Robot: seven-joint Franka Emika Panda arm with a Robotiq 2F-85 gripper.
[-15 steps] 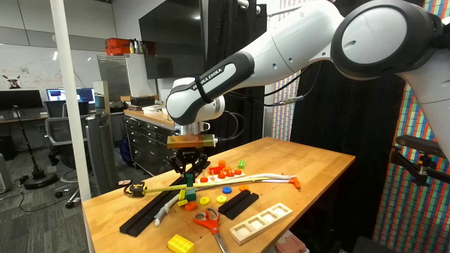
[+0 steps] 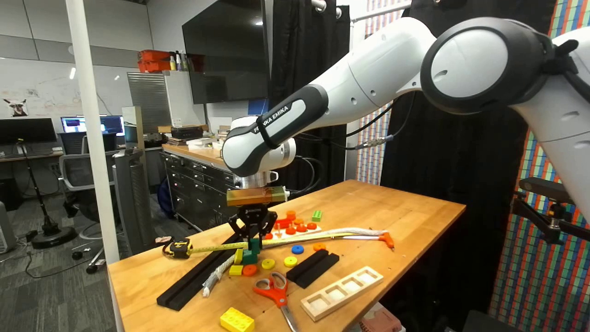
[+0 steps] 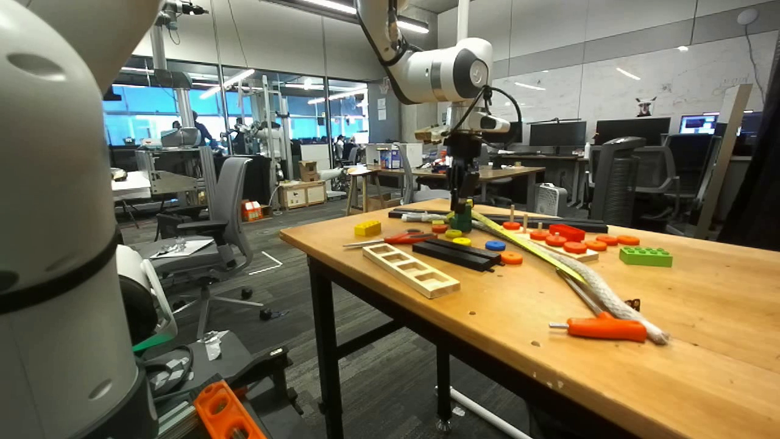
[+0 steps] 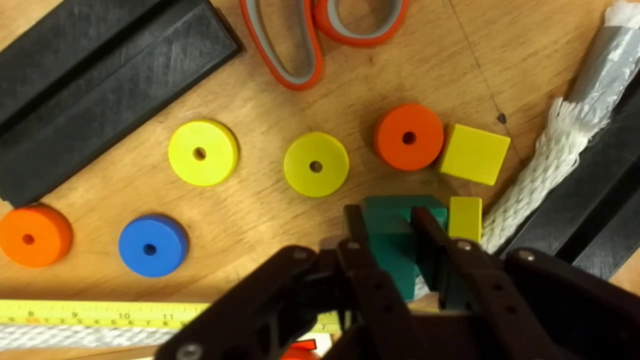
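My gripper points down at the table and is shut on a dark green block. A wider green part shows beneath and beyond the fingers; whether it is one piece with the held part, I cannot tell. In exterior view 1 the green lower part appears at table level. Right beside it in the wrist view stands a small yellow block. A second yellow block lies against or very near an orange disc.
Yellow discs, a blue disc and orange scissors lie nearby. White rope, a tape measure and black rails crowd the area. The far right tabletop is clear.
The gripper has shifted slightly right and lower in exterior view 1, with the held green part lower too. One yellow block, earlier tilted near the green part, now lies lower and separate.
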